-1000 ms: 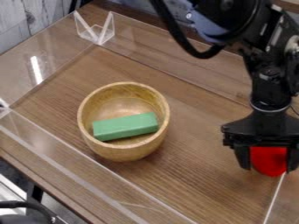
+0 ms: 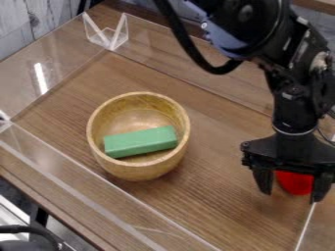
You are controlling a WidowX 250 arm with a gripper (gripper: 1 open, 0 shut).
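Observation:
My black gripper is low at the right, over a red object that is partly hidden behind it. Its fingers are spread around or just in front of the red object; whether they touch it I cannot tell. A wooden bowl sits left of centre, holding a green block.
The wooden table is bare between the bowl and the gripper and toward the back. A clear plastic piece lies at the upper left. Dark cables show at the lower left corner.
The gripper has shifted a little to the left, and the red object is now more covered by it and seen more to its right.

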